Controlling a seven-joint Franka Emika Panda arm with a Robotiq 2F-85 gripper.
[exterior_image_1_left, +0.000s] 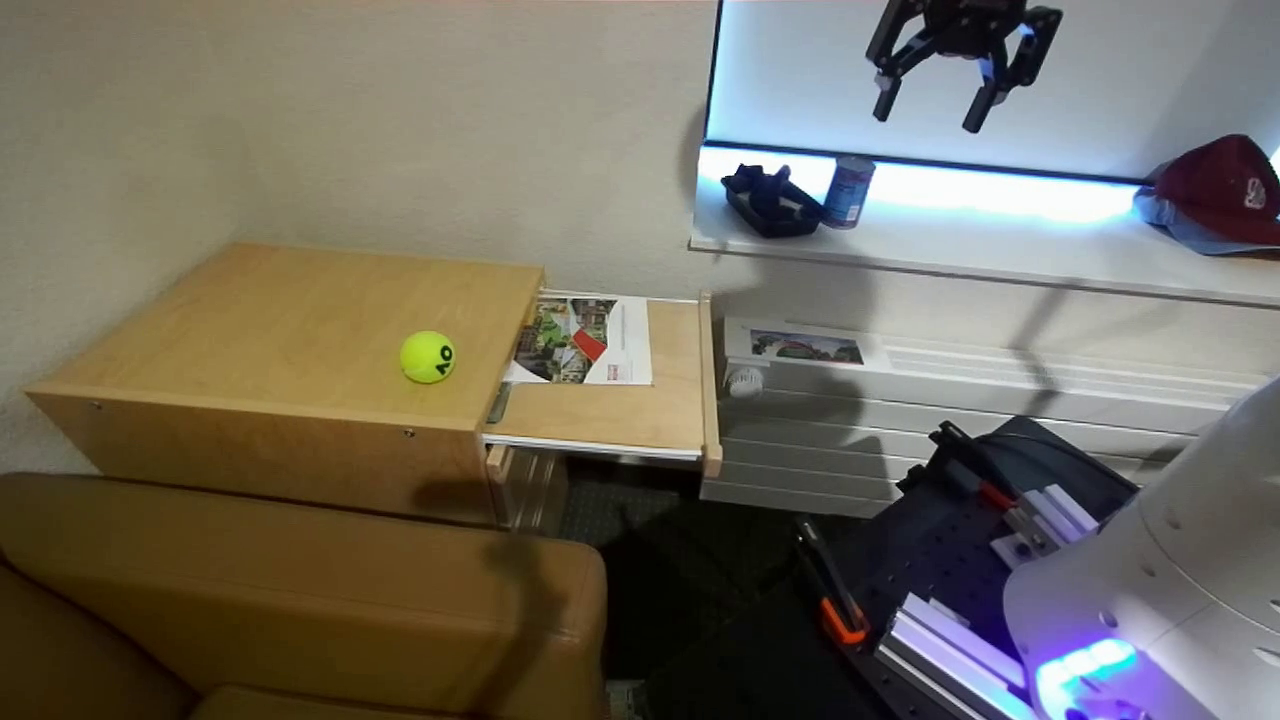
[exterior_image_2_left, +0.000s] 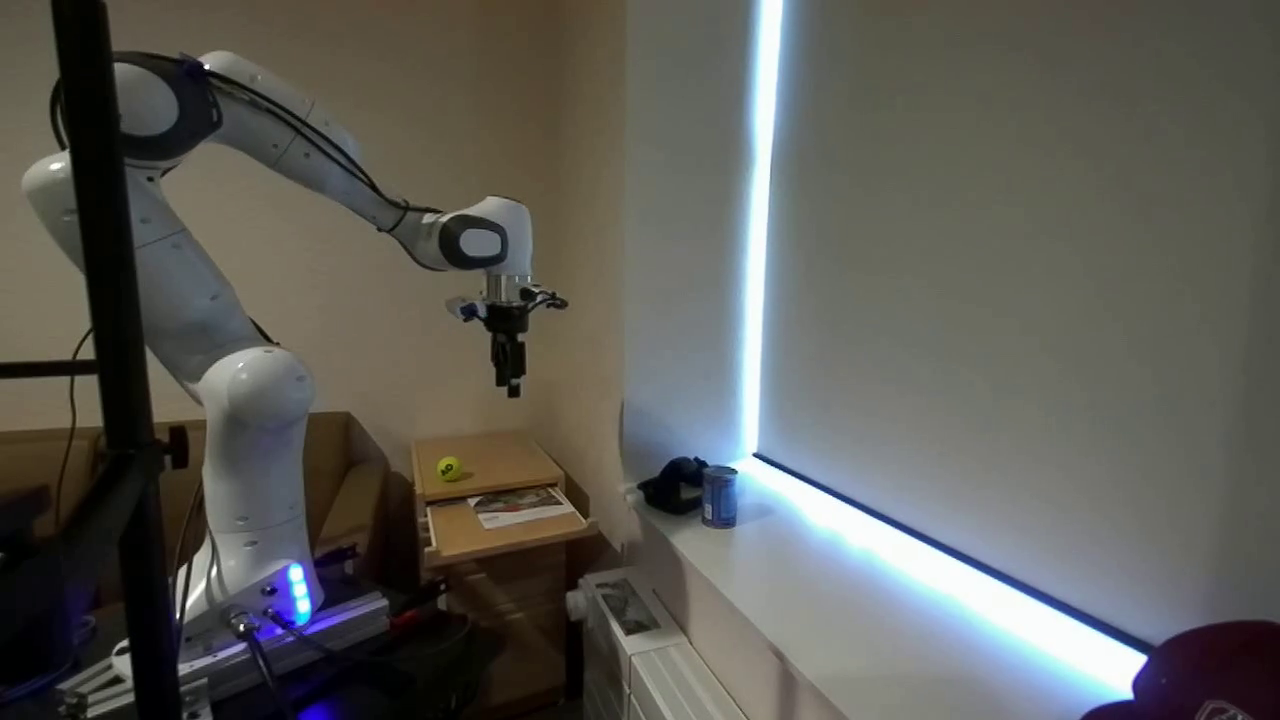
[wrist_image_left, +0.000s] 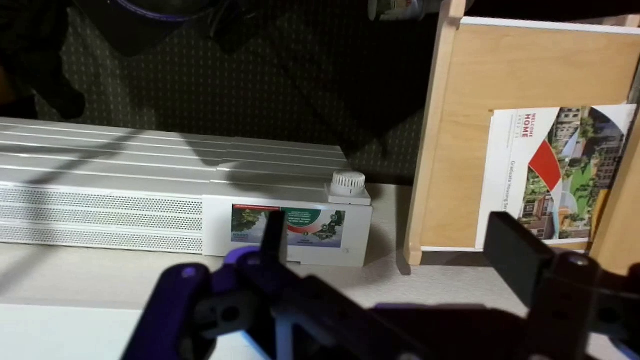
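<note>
High in front of the window blind, my gripper (exterior_image_1_left: 927, 116) stands open with nothing between its fingers. In the wrist view its two dark fingers are far apart, with the radiator and the drawer's front end seen beyond them. A yellow-green tennis ball (exterior_image_1_left: 428, 356) rests on top of the wooden cabinet (exterior_image_1_left: 300, 300), near its right edge. The cabinet's top drawer (exterior_image_1_left: 672, 384) is pulled out, and a printed brochure (wrist_image_left: 495, 180) lies in it. From the side, the gripper (exterior_image_2_left: 513, 394) hangs pointing down, well above the cabinet.
On the windowsill (exterior_image_1_left: 960, 246) are a dark object (exterior_image_1_left: 771, 204), a blue can (exterior_image_1_left: 848, 192) and a red cap (exterior_image_1_left: 1224, 192). A white radiator (exterior_image_1_left: 960, 384) runs below the sill. The brown sofa (exterior_image_1_left: 300, 564) stands in front of the cabinet. Free air surrounds the gripper.
</note>
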